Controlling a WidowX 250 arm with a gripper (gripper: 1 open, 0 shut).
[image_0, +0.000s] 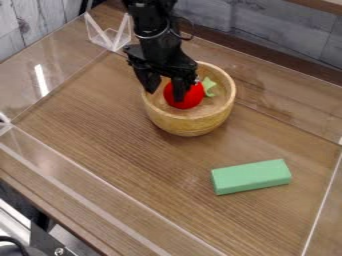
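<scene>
My black gripper (164, 78) reaches down from the top of the camera view to the left side of a round wooden bowl (189, 121). Its fingertips are at a red round object (185, 97) inside the bowl, partly in front of it. A small green piece sits beside the red object at the right. I cannot tell whether the fingers grip anything.
A green rectangular block (251, 176) lies at the lower right of the wooden table. Clear plastic pieces stand at the left and top-left edges. Much of the table's left and front is bare.
</scene>
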